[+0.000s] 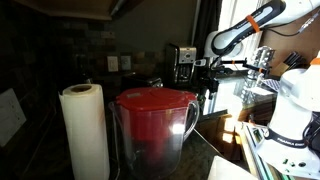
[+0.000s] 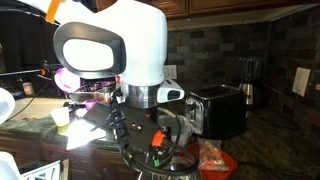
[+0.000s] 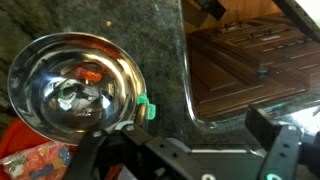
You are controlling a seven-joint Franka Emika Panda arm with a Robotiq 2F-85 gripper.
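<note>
My gripper stands open in the wrist view, its dark fingers [image 3: 272,135] spread wide with nothing between them. Below and to its left, a shiny metal bowl [image 3: 35,62] holds a small red item [image 3: 88,74] and a crumpled silvery piece. Something green [image 3: 146,108] shows at the bowl's right rim, close to the left finger; whether they touch, I cannot tell. In exterior view 1 the gripper [image 1: 207,78] is small and dark, beyond the red-lidded pitcher [image 1: 155,125].
A red container [image 3: 15,140] with packets lies beside the bowl. Past the counter edge [image 3: 186,95] is a wooden cabinet front [image 3: 235,65]. A black toaster [image 2: 217,110] stands by the wall, and a paper towel roll [image 1: 86,130] stands left of the pitcher.
</note>
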